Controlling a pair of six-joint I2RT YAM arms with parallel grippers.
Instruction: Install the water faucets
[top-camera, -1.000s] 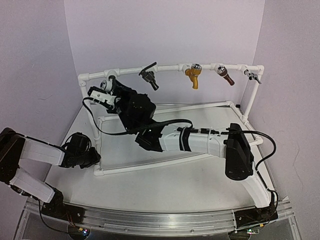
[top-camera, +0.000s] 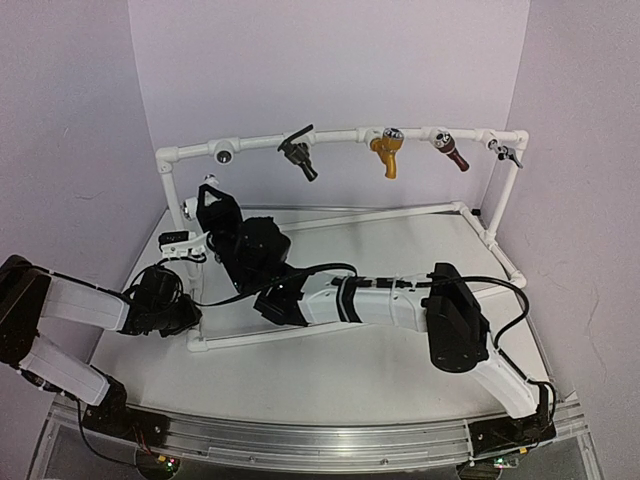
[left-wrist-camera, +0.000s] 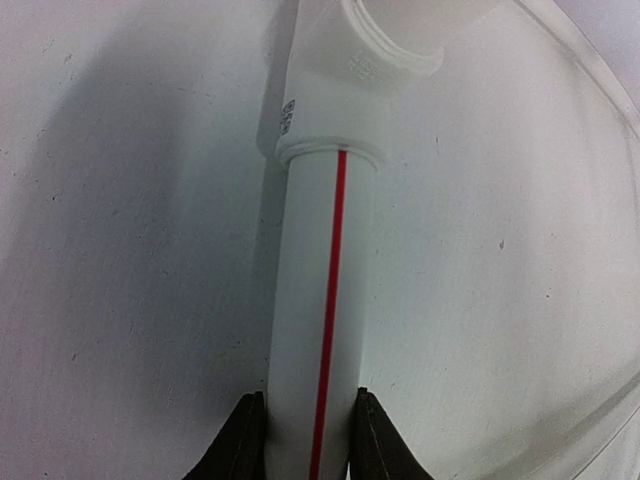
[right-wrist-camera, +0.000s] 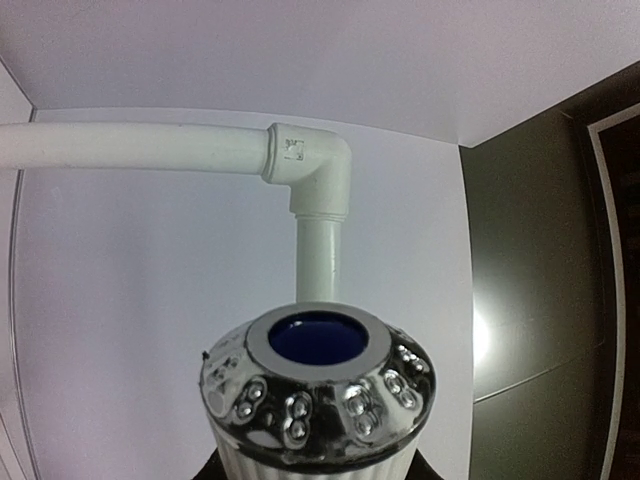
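A white-bodied faucet (right-wrist-camera: 320, 418) with a chrome end and blue centre fills the bottom of the right wrist view. My right gripper is shut on it; only small parts of the black fingers show beside it. From above, this right gripper is just below the open, dark-holed socket (top-camera: 224, 153) at the left of the top pipe. My left gripper is shut around a white pipe (left-wrist-camera: 318, 260) with a red stripe, at the frame's left side.
Along the top pipe sit a dark green faucet (top-camera: 298, 155), a yellow one (top-camera: 387, 152), a brown one (top-camera: 451, 150) and a silver one (top-camera: 506, 153). The right arm (top-camera: 380, 302) stretches across the frame's middle. Bare board (top-camera: 370, 380) lies in front.
Since one second ago, my right gripper has come down and away from the socket with the faucet, its wrist turned. The left arm stayed still.
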